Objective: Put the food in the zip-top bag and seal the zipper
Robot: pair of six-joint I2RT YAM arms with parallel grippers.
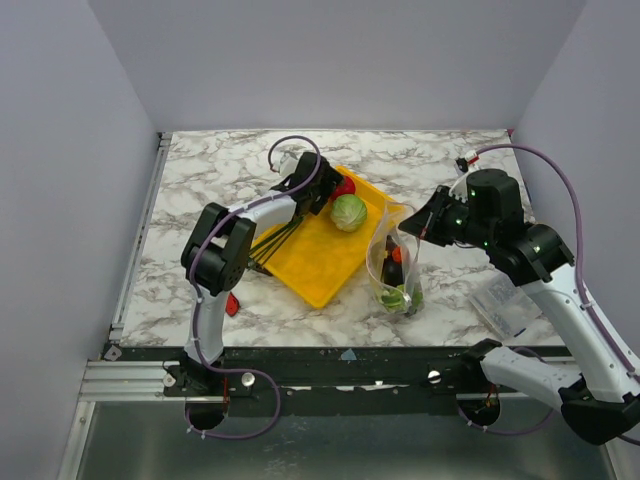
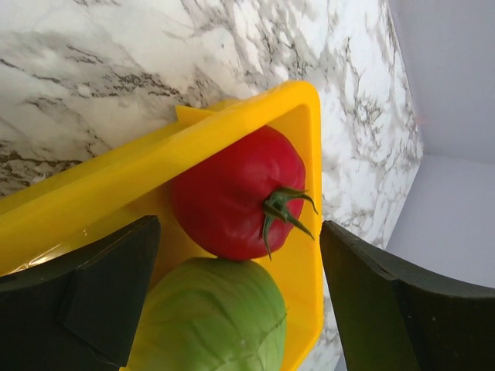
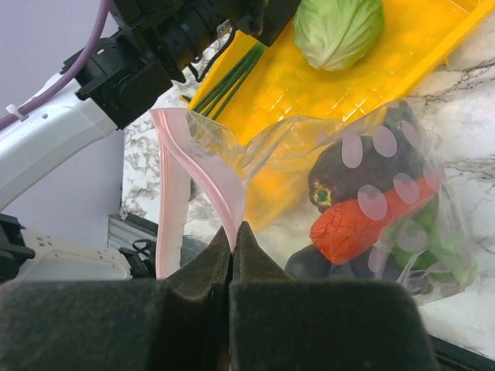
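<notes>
My left gripper (image 1: 326,186) is open over the far end of the yellow tray (image 1: 312,270), by a red tomato (image 2: 232,193) and a lettuce (image 1: 349,212), with green onions (image 3: 228,81) alongside. The tomato lies between and beyond the open fingers in the left wrist view. My right gripper is shut on the pink zipper edge of the clear bag (image 1: 390,275), holding it upright. Inside the bag are a dark eggplant-like item (image 3: 340,174), an orange-red vegetable (image 3: 348,232) and something green.
A red object (image 1: 232,304) lies left of the tray. A flat clear item (image 1: 505,305) is at the right front. Bare marble shows behind the tray and around the bag.
</notes>
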